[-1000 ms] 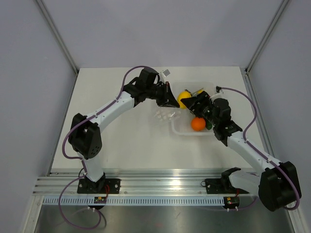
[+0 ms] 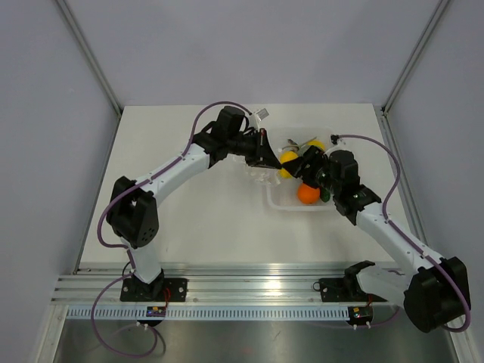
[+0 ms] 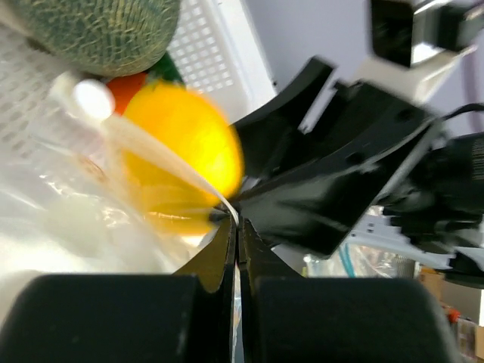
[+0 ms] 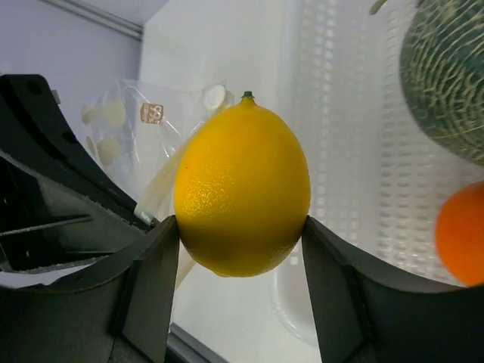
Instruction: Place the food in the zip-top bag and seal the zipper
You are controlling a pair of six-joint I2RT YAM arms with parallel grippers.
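Note:
A yellow lemon [image 4: 242, 174] sits between the fingertips of my right gripper, which touch it on both sides. From above, this gripper stands at the left part of the food basket, facing my left gripper [image 2: 277, 165]. In the left wrist view, the left gripper is shut on the rim of the clear zip top bag [image 3: 91, 219]. The bag [image 4: 155, 125] hangs loosely beside the lemon, its rim and white slider close to the fruit. Whether the lemon is inside the bag's mouth is hard to tell.
A white basket [image 2: 283, 198] holds an orange fruit [image 2: 308, 193], a green netted melon [image 4: 454, 76] and other food. The two grippers almost touch over the basket's left side. The table [image 2: 189, 219] is bare to the left and front.
The lemon and right gripper moved slightly right and lower. My left gripper moved slightly to the front, still at the bag's rim.

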